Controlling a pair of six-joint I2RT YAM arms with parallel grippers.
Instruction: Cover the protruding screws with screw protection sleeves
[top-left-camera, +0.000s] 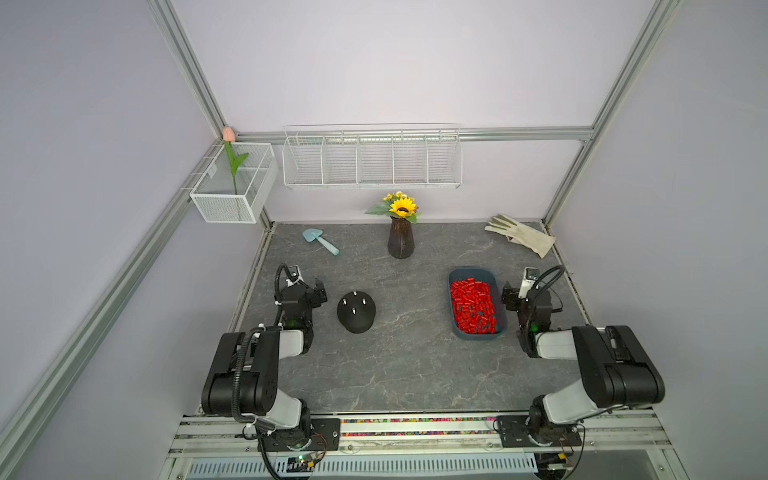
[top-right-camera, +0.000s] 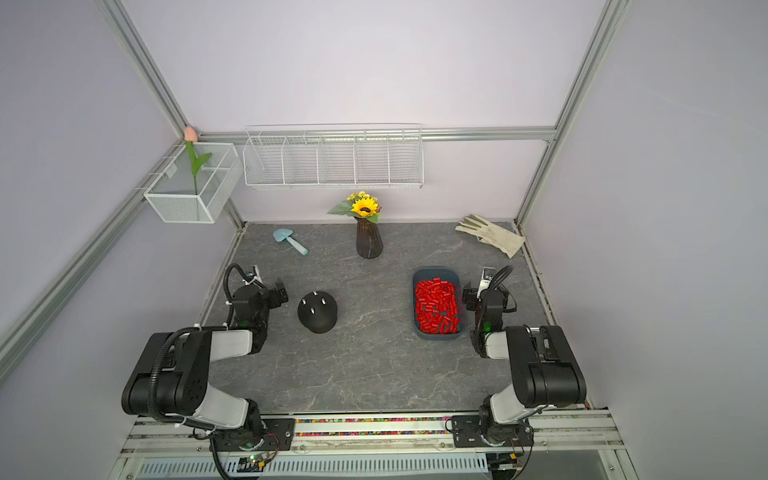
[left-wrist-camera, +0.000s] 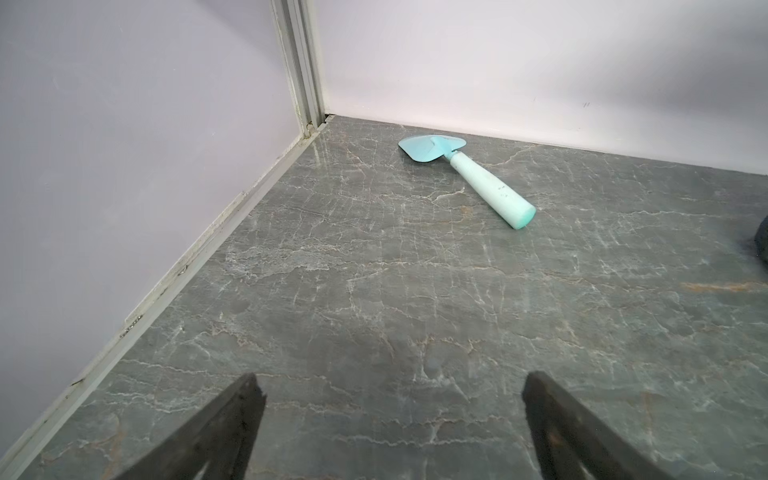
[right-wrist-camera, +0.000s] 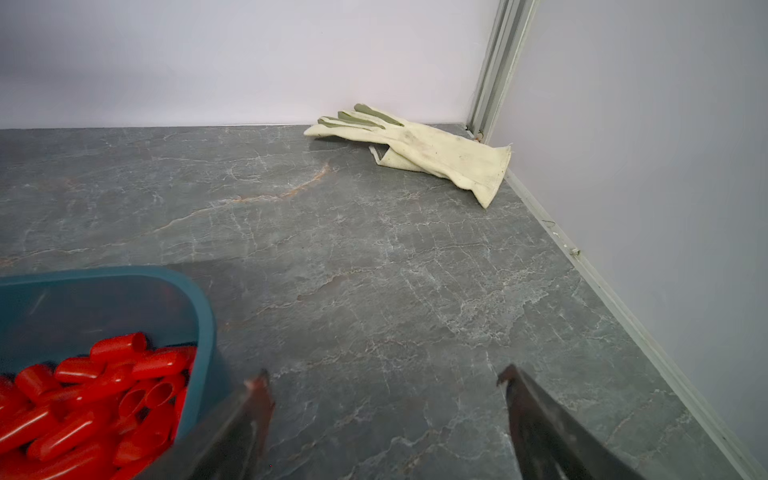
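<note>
A round black base (top-left-camera: 357, 318) stands on the table left of centre, with several pale screws (top-left-camera: 354, 311) sticking up from its top. No red shows on any of them. To the right, a blue-grey bin (top-left-camera: 477, 336) holds a heap of red sleeves (top-left-camera: 473, 306), seen close up as hollow red sleeves (right-wrist-camera: 80, 400) in the right wrist view. My left gripper is open over bare table, left of the black base. Just right of the bin, my right gripper also stands open, nothing between its fingers.
A dark vase (top-left-camera: 401, 238) with sunflowers stands at the back centre. A small blue trowel (left-wrist-camera: 488, 185) lies back left, a cream glove (right-wrist-camera: 432, 150) back right. Wire baskets (top-left-camera: 373, 160) hang on the walls. Between base and bin the table (top-left-camera: 408, 320) is clear.
</note>
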